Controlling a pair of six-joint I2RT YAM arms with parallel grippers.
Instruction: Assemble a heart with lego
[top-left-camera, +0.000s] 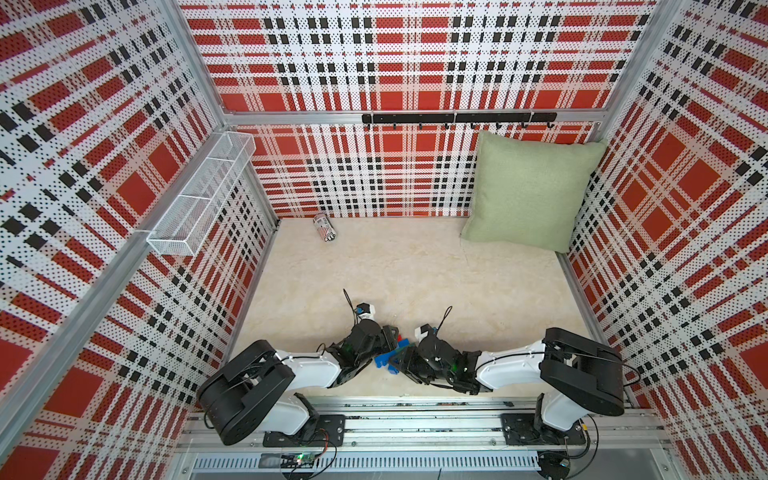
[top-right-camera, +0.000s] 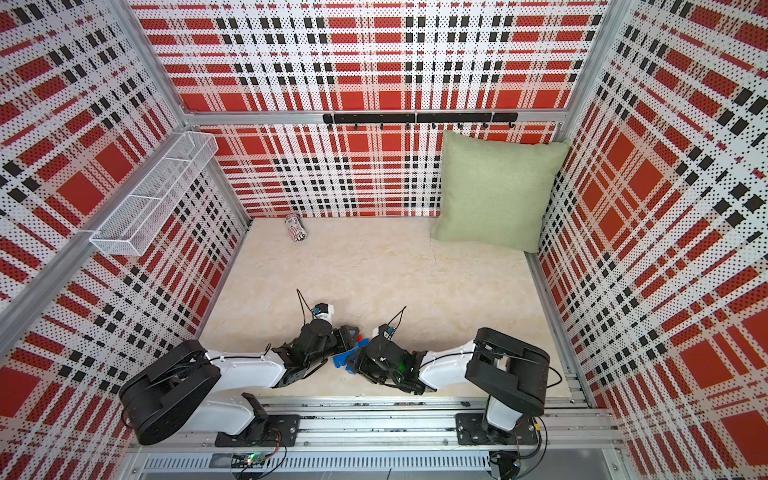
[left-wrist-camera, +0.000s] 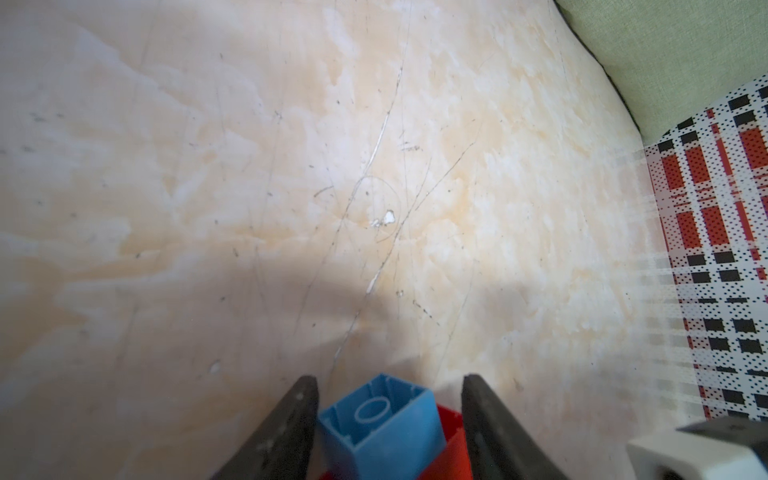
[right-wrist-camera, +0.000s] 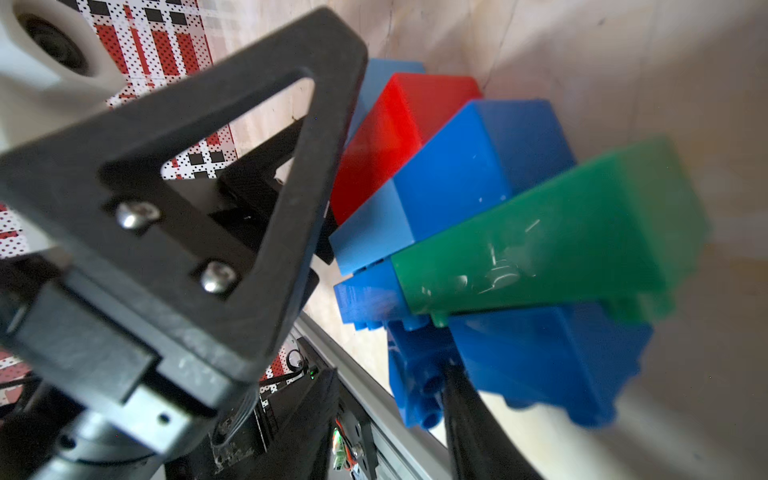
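A built-up cluster of lego bricks (top-left-camera: 386, 357) lies between my two grippers, near the front of the table. In the right wrist view it shows a red brick (right-wrist-camera: 380, 144), a blue brick (right-wrist-camera: 472, 164), a long green brick (right-wrist-camera: 532, 240), a lower blue brick (right-wrist-camera: 544, 352) and a small blue brick (right-wrist-camera: 420, 372). My left gripper is part open around its light-blue and red end; a light-blue brick (left-wrist-camera: 384, 428) shows between the fingers. My right gripper has its fingers part way apart around the small blue brick; a gap shows by one finger, and contact is unclear.
A can (top-left-camera: 325, 227) lies at the back left. The green pillow (top-left-camera: 534, 192) leans at the back right. A wire basket (top-left-camera: 206, 188) hangs on the left wall. The middle of the table is clear. Both grippers are very close together.
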